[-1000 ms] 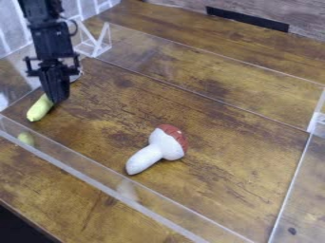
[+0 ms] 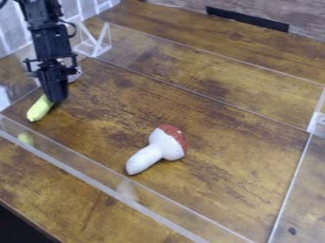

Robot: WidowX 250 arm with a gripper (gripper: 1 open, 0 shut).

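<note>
My black gripper [image 2: 53, 96] reaches down at the left of the tray area, its tips at the upper end of a pale yellow-green elongated object [image 2: 40, 109] lying on the wood. Whether its fingers grip that object or only touch it, and how far they are closed, I cannot tell. A toy mushroom [image 2: 158, 149] with a red cap and white stem lies on its side near the middle.
Clear low walls [image 2: 178, 214] enclose the wooden work area [image 2: 216, 104], along the front, left and right. The right and back of the surface are free. A dark edge shows at the bottom left.
</note>
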